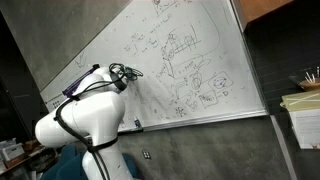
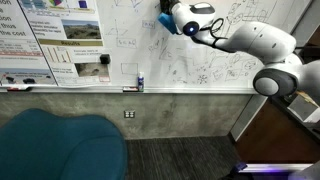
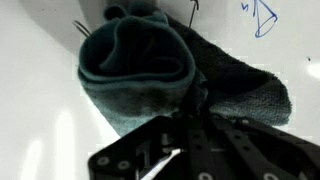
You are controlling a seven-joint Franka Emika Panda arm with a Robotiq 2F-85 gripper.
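Observation:
A dark grey-green cloth (image 3: 140, 75) fills the middle of the wrist view, bunched into folds on the left and flatter to the right. My gripper is shut on it, the fingertips buried in the fabric. Behind the cloth lies the whiteboard (image 3: 40, 120); some black and blue marker strokes show beside it. In exterior view 2 the cloth (image 2: 167, 21) appears as a small blue patch at the end of the arm, high against the board. Whether it touches the board is hard to tell.
Handwriting and sketches spread over the board to the right in exterior view 1. Posters (image 2: 72, 45) hang at left in exterior view 2. A small bottle (image 2: 141, 80) stands on the board's ledge (image 2: 200, 91). A teal chair (image 2: 60, 145) occupies the lower left.

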